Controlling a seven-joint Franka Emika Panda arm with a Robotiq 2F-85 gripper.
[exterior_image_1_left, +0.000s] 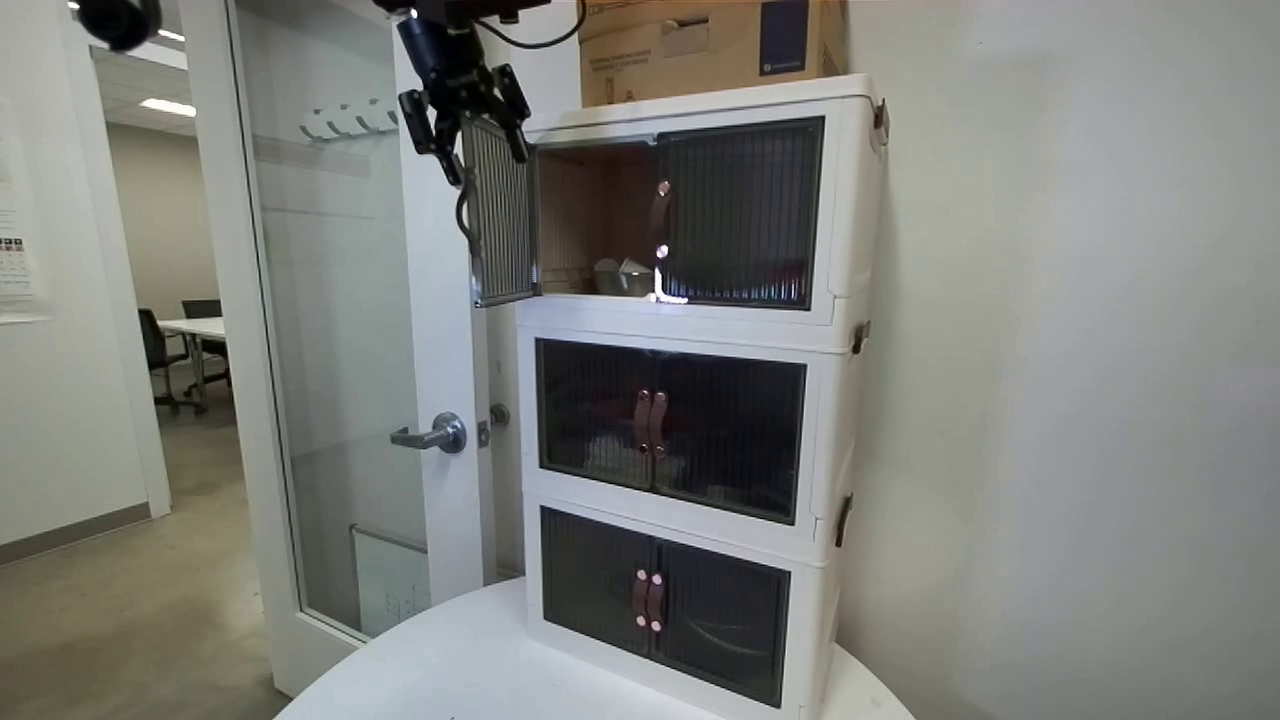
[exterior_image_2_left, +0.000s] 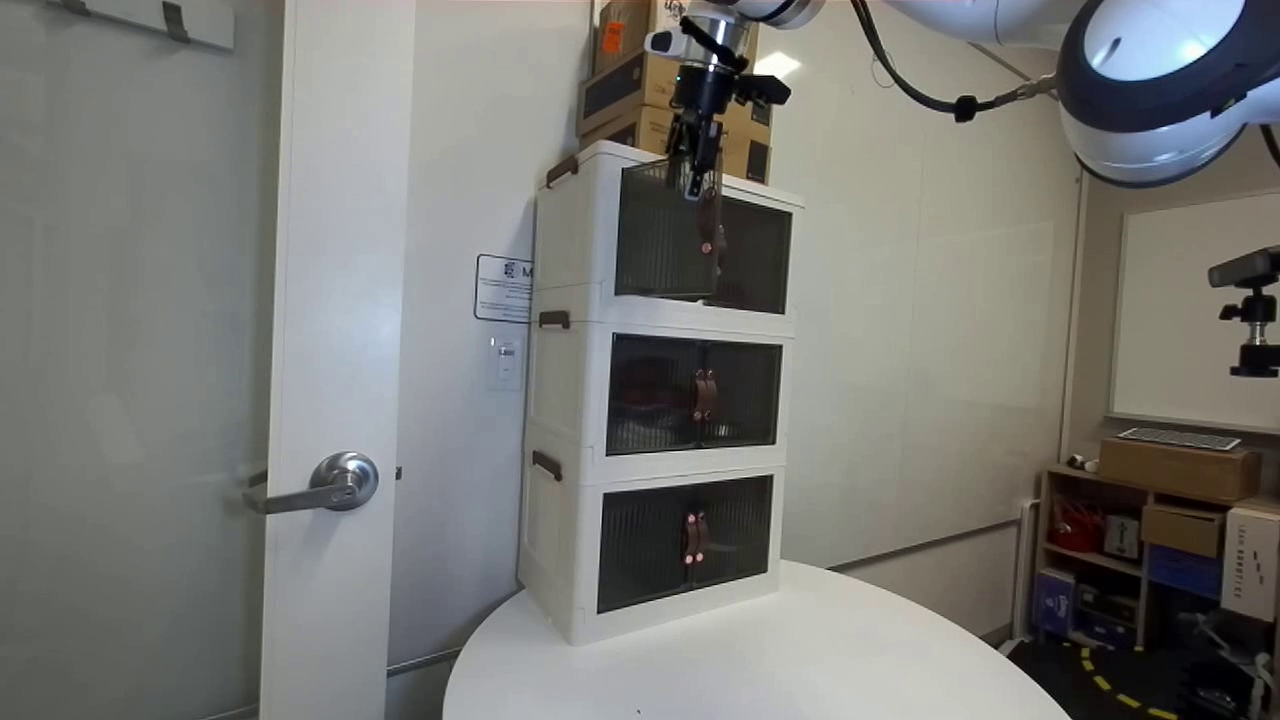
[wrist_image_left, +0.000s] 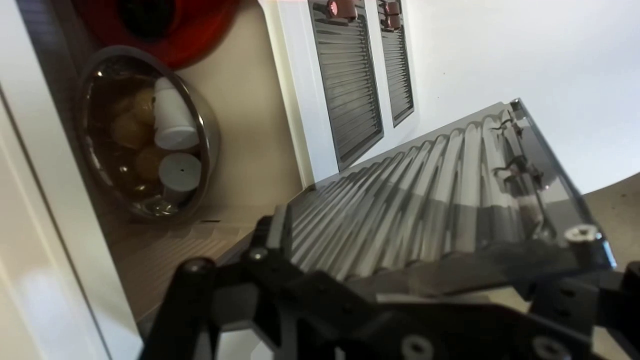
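Note:
The top cabinet's left ribbed door stands swung outward, showing the inside of the compartment. At that door's upper edge, my gripper has its fingers spread apart. In the wrist view the ribbed door panel spans the room between the widely parted fingers; whether either one touches it I cannot tell. Inside the compartment sits a shiny metal bowl with a white bottle-like item and several roundish brown things. A red round object lies beside it. The right top door is closed.
Two more cabinet units with closed doors are stacked below, on a white round table. Cardboard boxes rest on top. A glass room door stands left of the stack.

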